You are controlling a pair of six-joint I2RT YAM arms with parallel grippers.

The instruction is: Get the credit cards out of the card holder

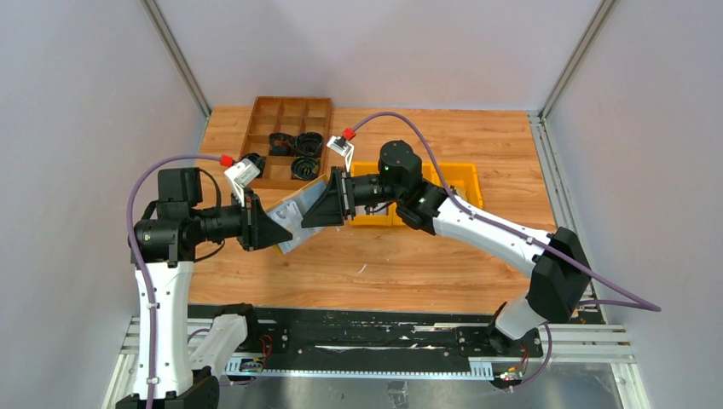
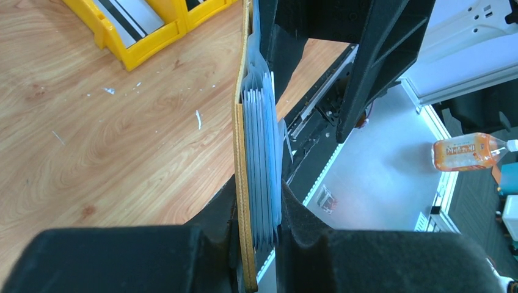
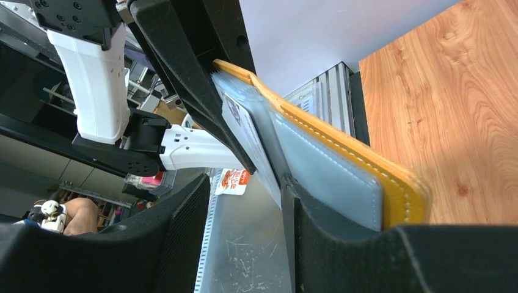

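Note:
My left gripper (image 1: 290,239) is shut on the card holder, holding it up above the table. In the left wrist view the holder's yellow cover (image 2: 240,152) and stacked clear sleeves (image 2: 259,159) stand edge-on between the fingers. The right gripper is at the holder's free edge, fingers parted. One of its fingers (image 3: 294,226) lies against the sleeves; the other (image 3: 190,226) stands apart on the near side. A pale card with a small dark picture (image 3: 241,122) shows in the front sleeve, its lower end reaching toward the gap. Whether it is gripped there is unclear.
Behind the arms, a wooden compartment box (image 1: 294,107) holds dark coiled items. Yellow bins (image 1: 467,175) stand on the table beyond my right arm, partly hidden. Small white scraps (image 2: 198,119) lie on the table, whose front middle is otherwise clear.

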